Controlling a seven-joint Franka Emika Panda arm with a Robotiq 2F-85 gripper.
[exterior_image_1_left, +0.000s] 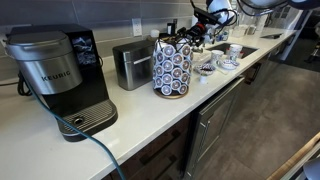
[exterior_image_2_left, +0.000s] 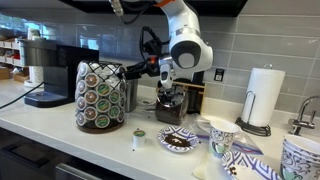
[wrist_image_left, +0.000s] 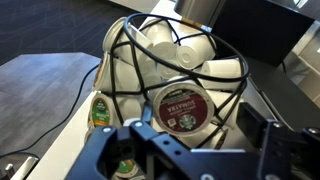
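A round black-wire basket (exterior_image_2_left: 98, 128) full of coffee pods stands on the counter. My gripper (exterior_image_2_left: 137, 70) is at its top, on the side towards the arm. In the wrist view the fingers are part open, and a pod with a dark red label (wrist_image_left: 185, 108) shows ahead of the gap between the fingers. Black rim wires pass just above that pod, and more white pods (wrist_image_left: 158, 40) lie tilted inside. Whether the fingers touch the pod cannot be made out. The Keurig coffee maker (exterior_image_1_left: 67, 85) stands at the near end of the counter.
A loose pod (exterior_image_2_left: 139, 140) sits on the counter beside the basket. Patterned plates (exterior_image_2_left: 177, 138), cups (exterior_image_2_left: 222, 136) and a paper towel roll (exterior_image_2_left: 262, 96) stand farther along. A metal box (exterior_image_1_left: 133, 64) separates the coffee maker from the basket. The front counter holds a patterned plate with coffee grounds, a loose pod and cups.
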